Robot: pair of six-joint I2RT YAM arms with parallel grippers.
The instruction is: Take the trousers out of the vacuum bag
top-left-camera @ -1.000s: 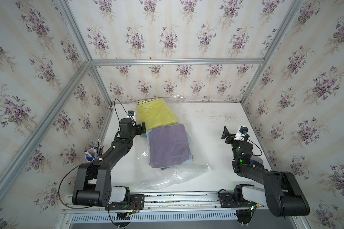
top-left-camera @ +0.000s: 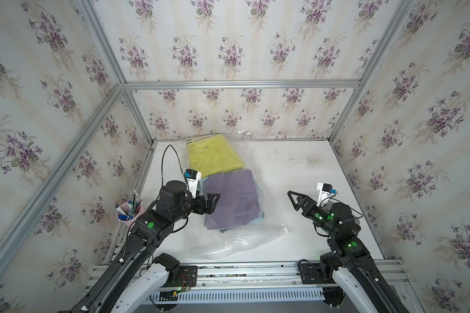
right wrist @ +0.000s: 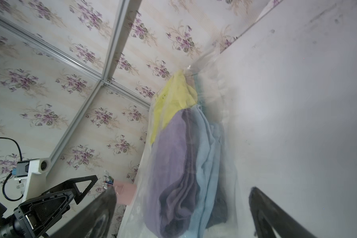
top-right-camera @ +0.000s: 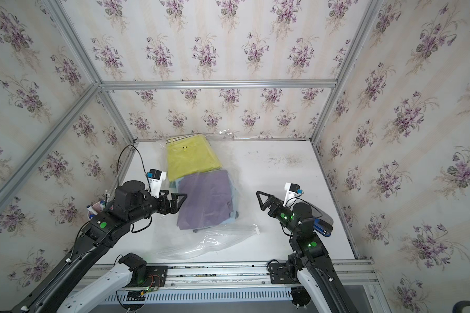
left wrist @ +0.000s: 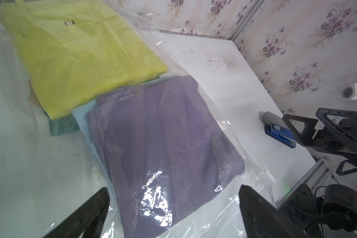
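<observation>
A large clear vacuum bag (top-left-camera: 235,242) lies flat on the white table, its empty crinkled end with a zip strip toward the front. Inside it are folded clothes: a yellow piece (top-left-camera: 211,154) at the back, a purple piece (top-left-camera: 229,200) in front, and light blue cloth (right wrist: 206,158) under the purple. Which of these is the trousers I cannot tell. My left gripper (top-left-camera: 212,203) hangs open above the purple piece's left side, apart from the bag. Off to the right of the bag, my right gripper (top-left-camera: 293,200) stands open over bare table, with nothing between its fingers.
A pink cup of pens (top-left-camera: 129,212) stands at the table's left edge. A blue stapler (left wrist: 280,134) and a grey object (top-right-camera: 318,211) lie on the right, behind the right arm. The table's back right is otherwise clear.
Both arms have drawn toward the front. The left gripper has moved right and toward the front, over the purple cloth; the right gripper has moved left. The bag and clothes have not moved.
</observation>
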